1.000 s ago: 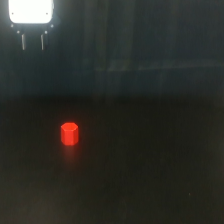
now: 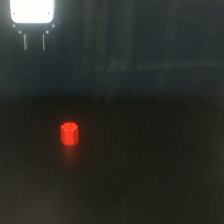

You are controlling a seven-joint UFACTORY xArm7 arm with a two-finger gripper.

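Observation:
A small red block (image 2: 69,134), with a flat polygonal top and upright sides, stands on the dark surface left of the centre. High at the upper left of the view is my gripper (image 2: 34,43), a white body with two thin fingers (image 2: 25,42) pointing down. The fingers are parted, with only dark background between them, so it is open. It hangs well above the red block in the picture and somewhat to its left, not touching it.
The dark tabletop (image 2: 150,160) looks bare around the block and across the right side. Behind it hangs a dark, curtain-like backdrop (image 2: 140,50). No other objects show.
My gripper has shifted very slightly to the right, its fingers still apart. The red block has not moved.

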